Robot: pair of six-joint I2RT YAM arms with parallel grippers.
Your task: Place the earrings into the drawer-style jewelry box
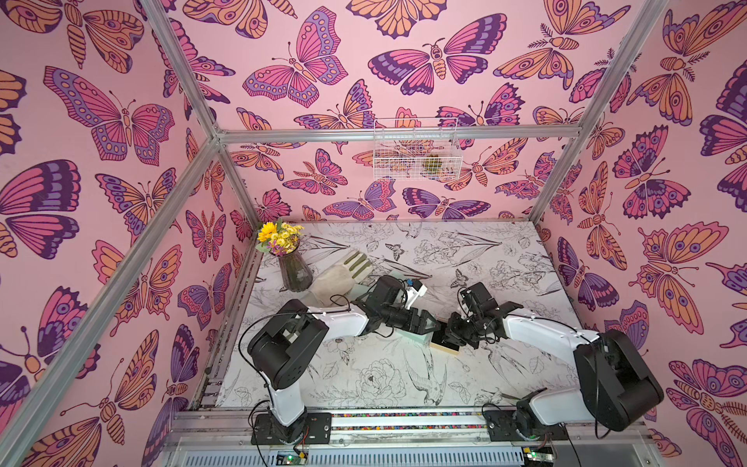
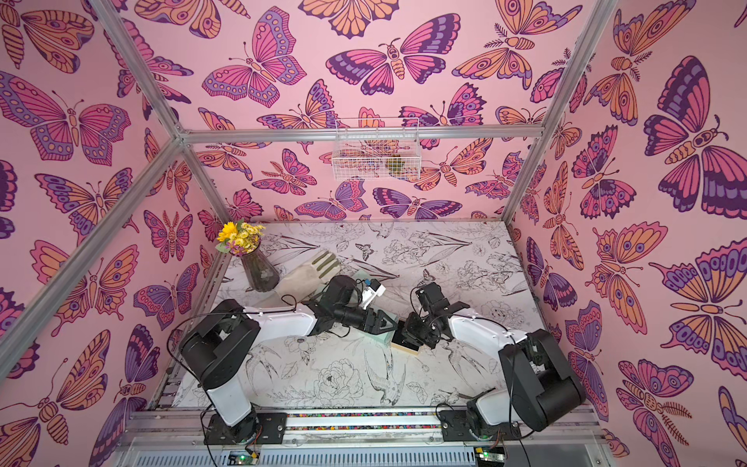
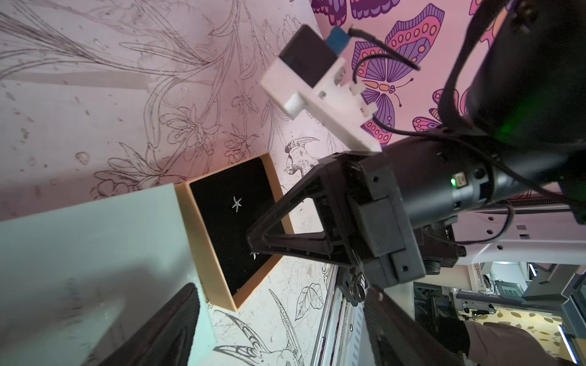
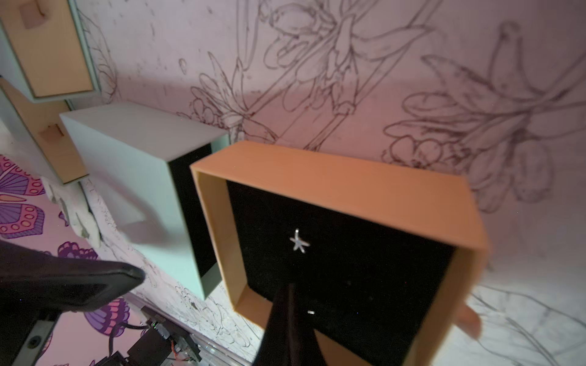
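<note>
A mint jewelry box (image 3: 103, 268) lies with its tan drawer (image 4: 354, 189) pulled out at one end. On the drawer's black lining rests a small silver starfish earring (image 4: 299, 241); a second earring (image 3: 254, 255) is partly hidden near the right fingertips. My right gripper reaches over the drawer, fingers shut, with nothing visible between them. In the right wrist view its fingers (image 4: 288, 335) overlap the drawer's near side. My left gripper (image 1: 429, 321) hovers by the mint box; its blurred fingers (image 3: 164, 329) are apart and hold nothing visible.
More mint boxes with tan fronts (image 4: 52, 48) stand farther off. A grey-white glove (image 1: 338, 278) and a vase of yellow flowers (image 1: 294, 268) are toward the back left. The table's front and right are clear.
</note>
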